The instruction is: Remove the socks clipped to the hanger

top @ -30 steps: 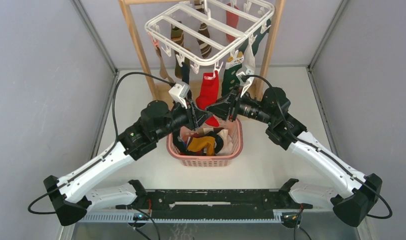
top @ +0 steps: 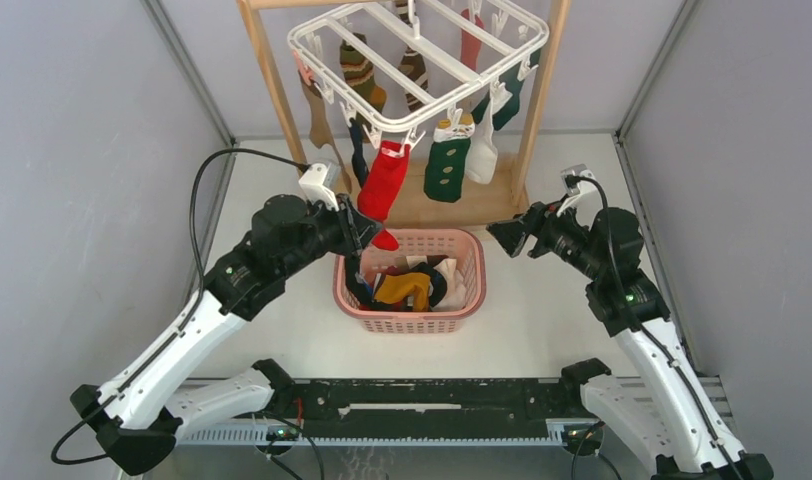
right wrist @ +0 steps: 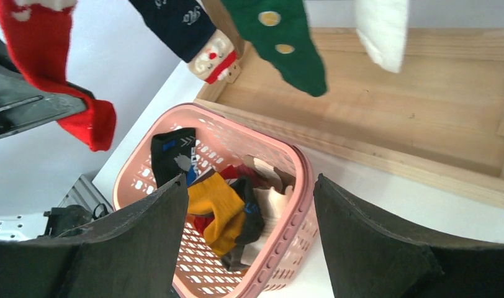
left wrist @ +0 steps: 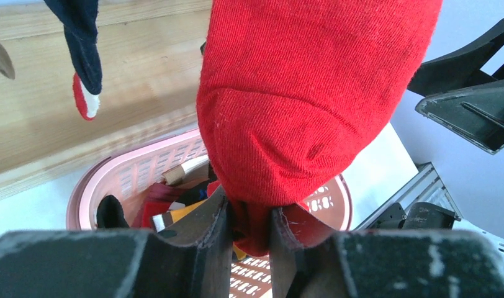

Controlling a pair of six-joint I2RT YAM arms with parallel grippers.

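White clips on a white rectangular hanger hold several socks. From its front edge hangs a red sock, its top by a clip and its lower part slanting toward my left gripper. In the left wrist view that gripper is shut on the red sock, which bunches between its fingers. My right gripper stands apart at the right, open and empty, as the right wrist view also shows. A green dotted sock and a white sock hang nearby, along with a dark blue sock.
Under the hanger's front stands a pink basket holding several loose socks, including a mustard one. The hanger's wooden frame rises behind it. White table lies clear to the basket's right.
My right gripper has let go of contact near the red sock and moved away to the right. The left gripper has shifted left, drawing the red sock's lower end with it; the hanging socks sway.
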